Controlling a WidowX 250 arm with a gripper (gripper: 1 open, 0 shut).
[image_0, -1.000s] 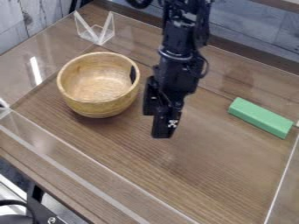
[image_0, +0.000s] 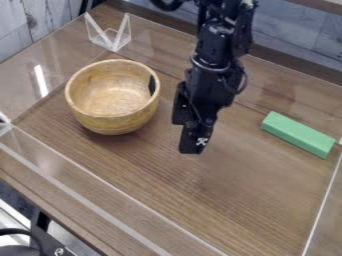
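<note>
The black robot arm reaches down from the top centre to my gripper (image_0: 194, 134), which hangs open low over the middle of the wooden table (image_0: 160, 200), with nothing visible between its fingers. A tan bowl (image_0: 112, 120) sits to the left of the gripper, empty as far as shows. A green block (image_0: 298, 135) lies at the right of the table, apart from the gripper.
A small white wire-like object (image_0: 110, 35) stands at the back left. Walls or rims edge the table at the back and sides. The front half of the table is clear.
My gripper and arm have shifted slightly to the right, away from the bowl. The bowl and green block have stayed in place.
</note>
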